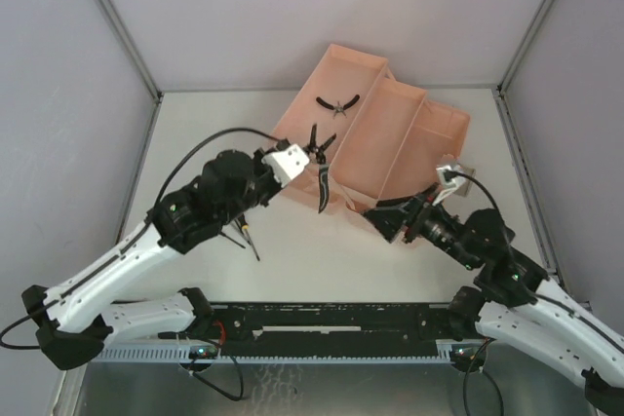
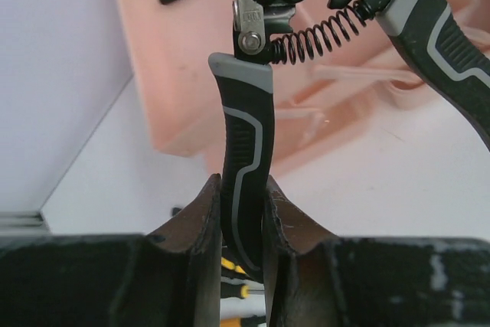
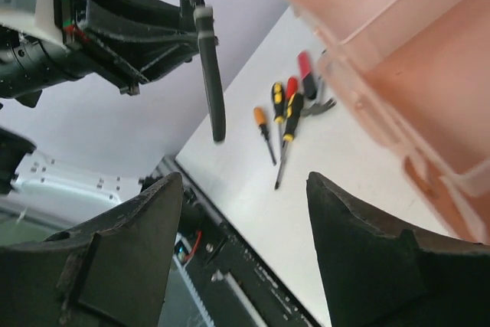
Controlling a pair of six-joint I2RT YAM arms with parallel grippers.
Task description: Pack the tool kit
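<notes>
My left gripper (image 1: 296,151) is shut on one handle of the black and grey wire strippers (image 2: 248,139), which hang spread over the front left of the pink tool box (image 1: 336,65). In the left wrist view the spring and the other handle stick out free. Apart from the strippers, my right gripper stands open, empty between its fingers, near the box's front edge. A smaller pair of black-handled pliers (image 1: 338,105) lies in the box's left compartment.
Several hand tools lie left of the box, including a yellow-black screwdriver (image 3: 293,116), an orange screwdriver (image 3: 261,119) and a hammer (image 3: 319,106). The middle and right compartments look empty. White table (image 1: 322,265) is clear in front.
</notes>
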